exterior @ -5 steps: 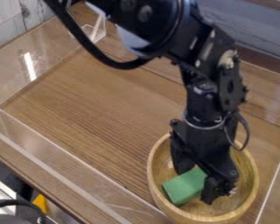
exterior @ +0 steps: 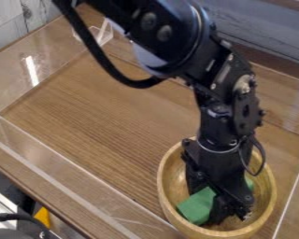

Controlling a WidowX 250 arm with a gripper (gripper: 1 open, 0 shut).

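A wooden bowl (exterior: 170, 183) sits at the lower right of the view. Inside it lies a green block (exterior: 196, 205). The black gripper (exterior: 222, 200) is down in the bowl with its fingers closed around the block, which is partly hidden by them.
A wooden tabletop (exterior: 90, 112) fills most of the view, clear at the left and middle. A grey wall runs along the back. A small yellow object and a black cable are at the lower left edge.
The gripper's fingers have moved in from around the green block and closed on it, now covering more of it. The bowl stays in place.
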